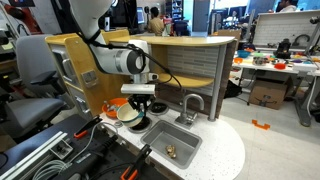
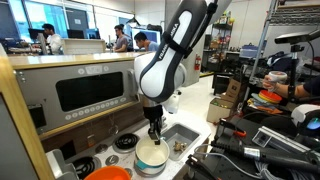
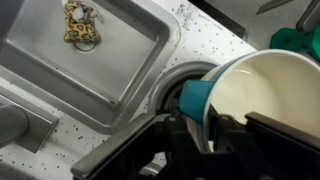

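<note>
A cream bowl with a blue-teal outside [image 3: 265,95] hangs tilted, its pale inside facing the wrist camera. My gripper is shut on its rim, one dark finger to each side of the wall. In exterior view 1 the bowl [image 1: 128,113] is at the left of the counter, over or beside a black burner [image 1: 138,126], with the gripper [image 1: 143,105] at its upper right edge. Exterior view 2 shows the bowl [image 2: 152,153] below the gripper [image 2: 155,136]. Whether its underside touches anything is hidden.
Right of the bowl is a metal sink [image 1: 187,131] with a small spotted item [image 3: 83,22] inside and a faucet [image 1: 193,104] behind. Another burner [image 1: 159,107] and orange dishes [image 1: 118,101] are close by. The white counter right of the sink is clear.
</note>
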